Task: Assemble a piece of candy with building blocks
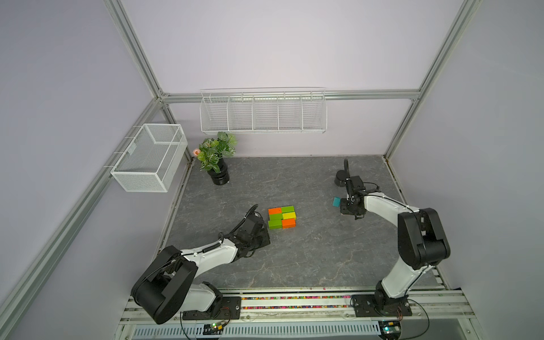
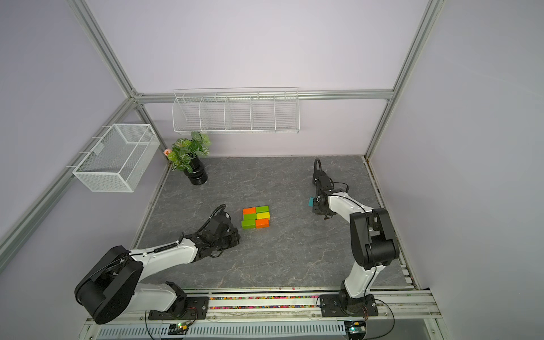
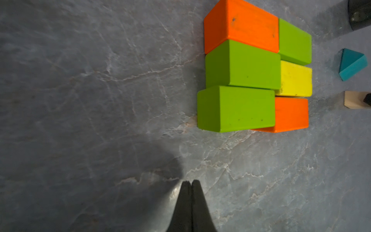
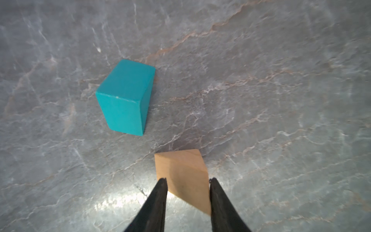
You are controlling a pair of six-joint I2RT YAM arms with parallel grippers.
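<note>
A cluster of orange (image 3: 239,27), green (image 3: 253,65) and yellow (image 3: 296,78) blocks lies at mid-table. My left gripper is shut, nothing between its fingers, beside the cluster's near side. In the right wrist view a teal block (image 4: 122,96) lies apart from a natural wood wedge (image 4: 179,170). My right gripper is part open over the wedge, one fingertip at each side of its lower part; I cannot tell whether they touch it.
A potted plant (image 1: 220,170) stands at back left and a black round object (image 1: 340,178) at back right. Wire baskets (image 1: 148,175) hang on the walls. The table's middle back is clear.
</note>
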